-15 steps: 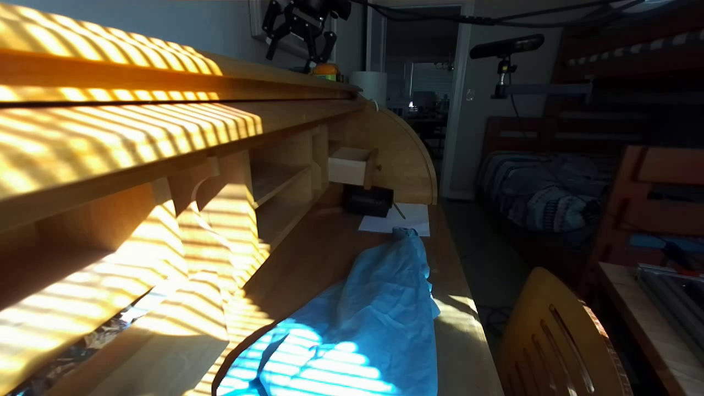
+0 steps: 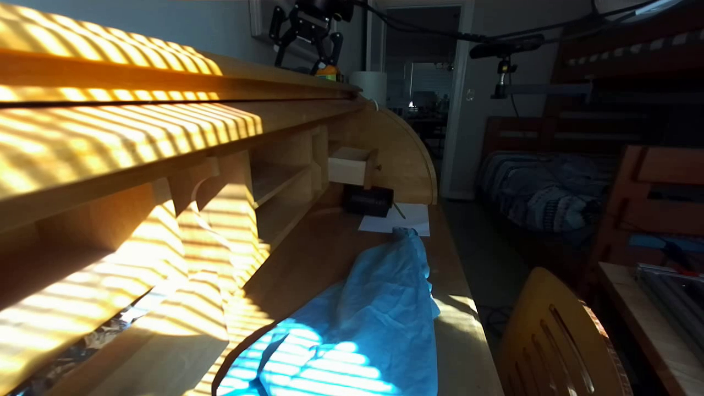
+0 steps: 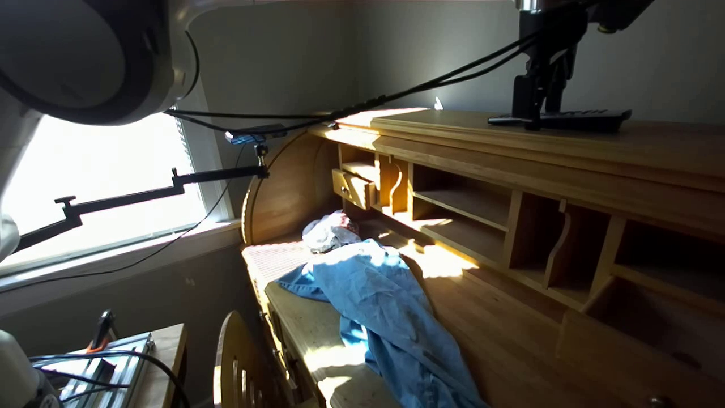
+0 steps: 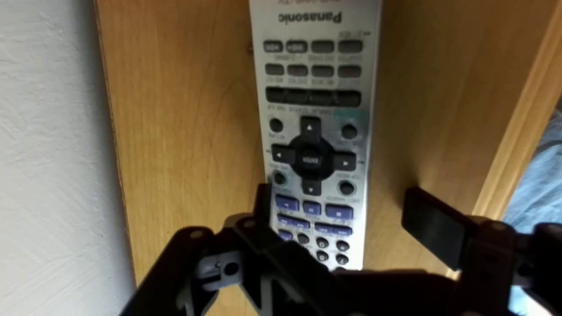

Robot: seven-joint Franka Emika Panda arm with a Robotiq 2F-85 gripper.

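A silver Panasonic remote control [image 4: 321, 174] with dark and blue buttons lies flat on the desk's wooden top ledge, running lengthwise up the wrist view. My gripper straddles its lower part with fingers apart. One finger is close beside the remote's left edge; whether it touches I cannot tell. The right-hand finger pad [image 4: 434, 226] stands clear, with bare wood between. From the second exterior view, the remote [image 3: 598, 120] shows as a dark slab under the gripper [image 3: 542, 109]. In the first exterior view the gripper [image 2: 308, 58] is at the ledge, the remote mostly hidden.
A wall [image 4: 47, 158] runs close along one side of the ledge. A small orange-and-green item [image 2: 327, 71] and a white cylinder [image 2: 369, 88] are at the ledge's far end. Below, blue cloth [image 2: 389, 284] covers part of the desktop. Cables [image 3: 401, 95] hang across the room.
My gripper has moved a little down and to the right in the first exterior view, bringing its fingers closer to the ledge. The cloth and desk look the same.
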